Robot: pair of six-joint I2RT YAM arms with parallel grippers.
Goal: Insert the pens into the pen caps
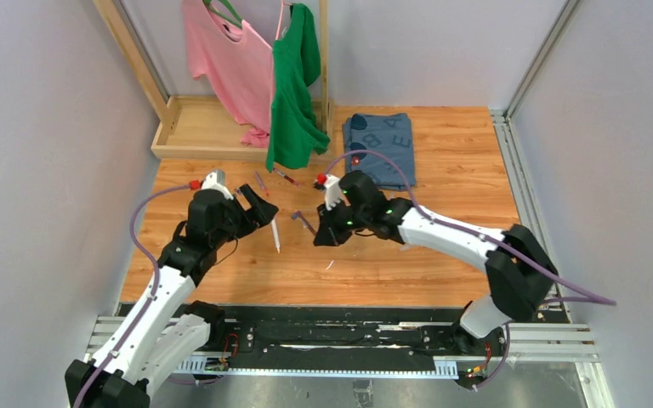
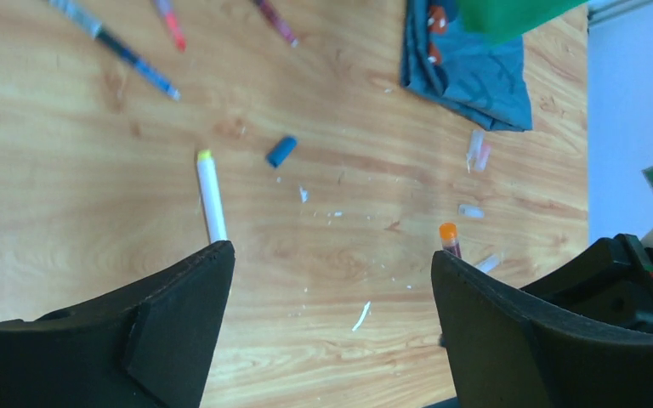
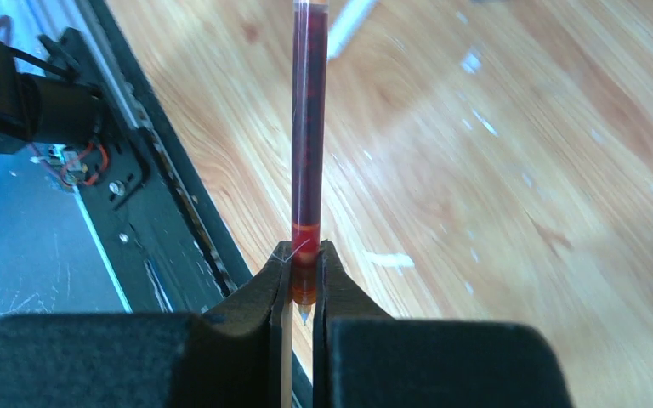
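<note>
My right gripper [image 1: 323, 229] is shut on a dark red pen [image 3: 308, 144], held lengthwise with its tip near the fingertips. My left gripper [image 1: 261, 206] stands open, with nothing between its fingers, left of the right one. Below it on the table lies a white pen [image 2: 212, 197]. Blue [image 2: 132, 59], red [image 2: 173, 25] and dark [image 2: 276, 19] pens lie farther back. A small blue cap [image 2: 281, 151] lies right of the white pen. Clear caps [image 2: 476, 149] lie near the folded cloth.
A folded blue cloth [image 1: 378, 149] lies at the back right. A wooden frame [image 1: 170, 149] with hanging pink and green garments stands at the back left. The front middle and right of the table are mostly bare, apart from small scraps.
</note>
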